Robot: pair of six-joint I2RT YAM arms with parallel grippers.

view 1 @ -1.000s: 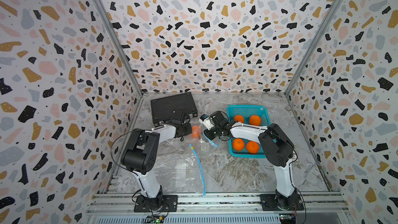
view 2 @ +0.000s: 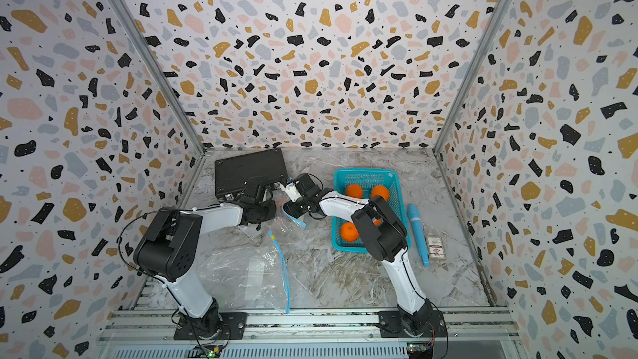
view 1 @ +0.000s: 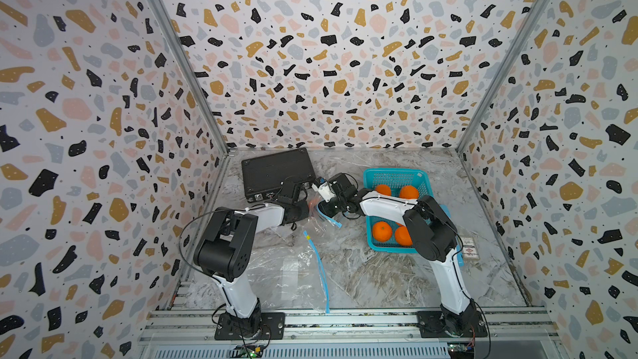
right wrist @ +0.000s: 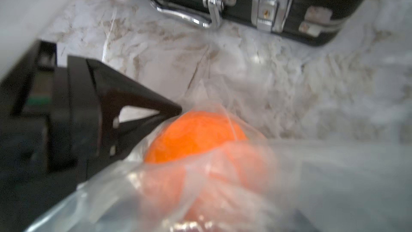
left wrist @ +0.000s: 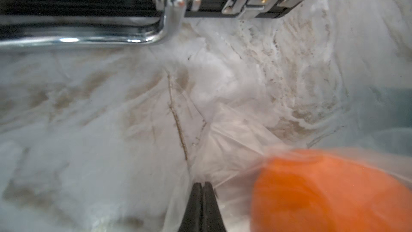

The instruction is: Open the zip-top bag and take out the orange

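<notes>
A clear zip bag (left wrist: 231, 141) holds an orange (left wrist: 326, 193), between my two grippers at the table's middle. In the left wrist view my left gripper is shut beside the orange, its tips at the crumpled plastic; whether any film is between them cannot be told. In the right wrist view a dark finger (right wrist: 107, 98) of my left gripper reaches to the bagged orange (right wrist: 193, 133); my right gripper's own fingers are hidden by plastic. A blue zip strip (view 1: 332, 220) lies under that gripper.
A black case (view 1: 275, 169) stands behind the left gripper. A teal basket of oranges (view 1: 395, 176) is at the right, with a blue roll (view 2: 417, 232) and a small box (view 2: 435, 246) beyond. Another clear bag with a blue strip (view 1: 320, 272) lies at the front left.
My right gripper has moved left and slightly toward the back, over the bagged orange, now mostly hidden in the top view. The left arm has barely moved.
</notes>
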